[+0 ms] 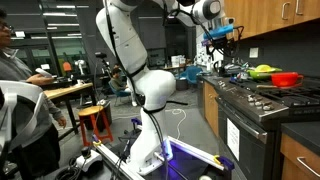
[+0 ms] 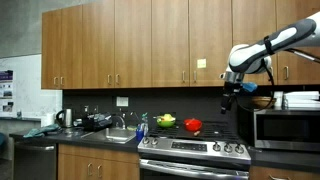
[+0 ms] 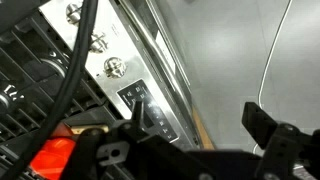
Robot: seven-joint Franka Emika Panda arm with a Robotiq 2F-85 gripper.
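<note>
My gripper stands open in the wrist view, its two black fingers wide apart with only floor and the stove front visible between them. In exterior view 2 the gripper [image 2: 228,101] hangs from the arm above the right part of the stove [image 2: 190,147]. Exterior view 1 shows it pointing down, high over the stove front. A red bowl or pot [image 2: 193,125] rests on the stove top, apart from the gripper. Part of this red thing [image 3: 53,158] shows at the lower left of the wrist view.
A green bowl [image 2: 166,121] with yellow contents stands left of the red one. The sink [image 2: 110,134] lies farther left; a microwave [image 2: 285,126] with stacked white dishes is at right. Wooden cabinets [image 2: 145,45] hang above. Open floor [image 3: 230,70] lies before the stove.
</note>
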